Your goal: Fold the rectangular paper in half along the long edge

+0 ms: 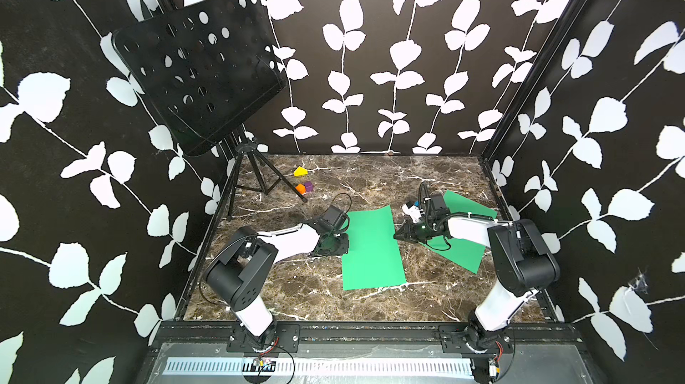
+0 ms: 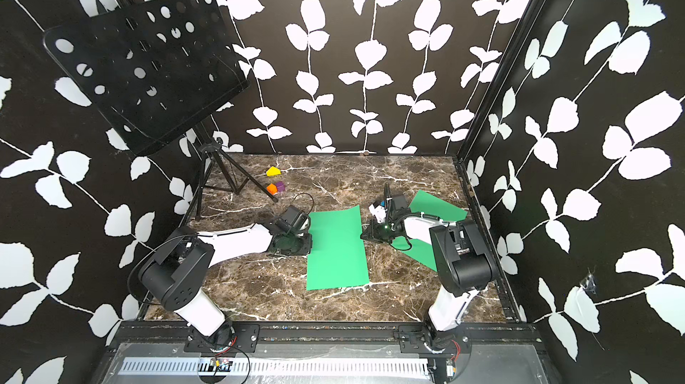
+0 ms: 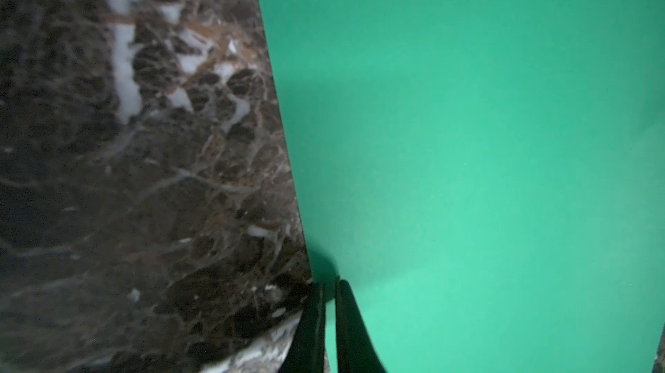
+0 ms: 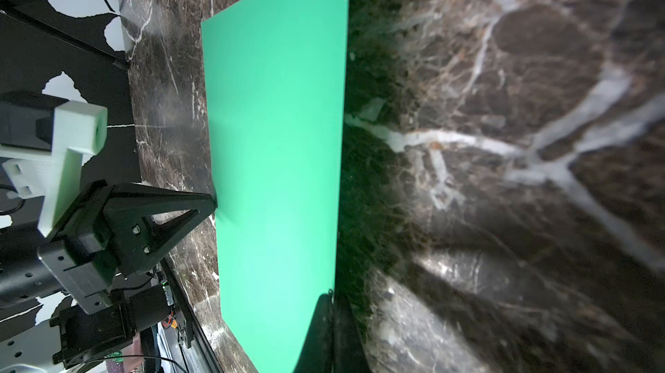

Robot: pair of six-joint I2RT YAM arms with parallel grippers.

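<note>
A green rectangular sheet of paper [image 1: 374,255] lies on the table between the two arms, its long sides running away from me. At its left long edge is my left gripper, slightly open, with a narrow gap between its tips and the paper's edge running right by them. My right gripper is shut at the right long edge of the paper [image 4: 277,165]. Its fingertips meet that edge, but whether paper is pinched between them cannot be made out. No fold shows in the sheet.
A second green sheet [image 1: 467,252] lies askew under the right arm. Yellow [image 1: 300,171], orange [image 1: 300,188] and purple [image 1: 309,186] blocks sit at the back left, near a black stand [image 1: 258,170]. Bare marble tabletop [image 1: 385,180] stretches behind the paper.
</note>
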